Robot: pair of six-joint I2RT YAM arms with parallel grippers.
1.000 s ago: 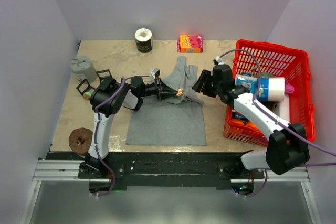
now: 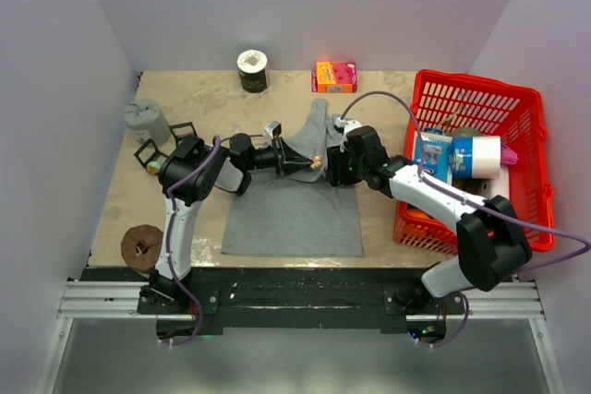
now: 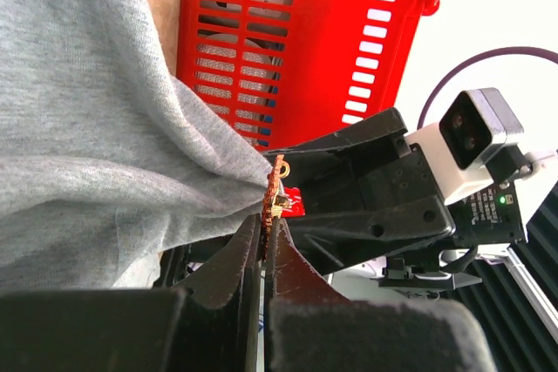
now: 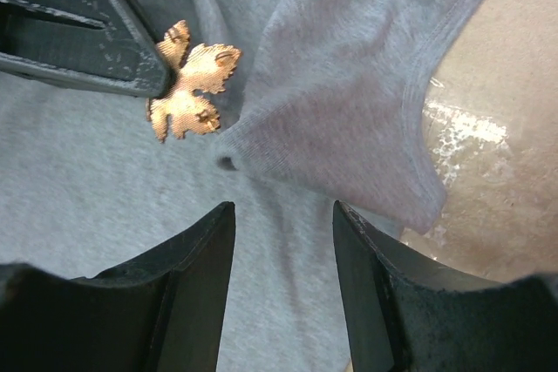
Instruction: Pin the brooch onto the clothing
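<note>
Grey clothing (image 2: pixel 291 223) lies on the table, with a raised fold (image 4: pixel 314 141) beside the brooch. The gold leaf-shaped brooch (image 4: pixel 196 84) is pinched at the tips of my left gripper, which is shut on it. In the left wrist view the brooch (image 3: pixel 275 185) shows edge-on, against the cloth's edge; whether its pin passes through the fabric cannot be told. My right gripper hangs over the fold, its fingers apart and no cloth clearly gripped between them. From above, the right gripper (image 2: pixel 340 165) is close to the brooch's right side.
A red basket (image 2: pixel 476 85) full of items takes up the right side. At the back stand a dark canister (image 2: pixel 252 71) and a pink and orange box (image 2: pixel 334 77). A brown round object (image 2: pixel 142 247) sits at the front left. The cloth's front half is clear.
My right gripper has moved left, from beside the cloth to over its raised fold, near the brooch. The left arm and the brooch look still.
</note>
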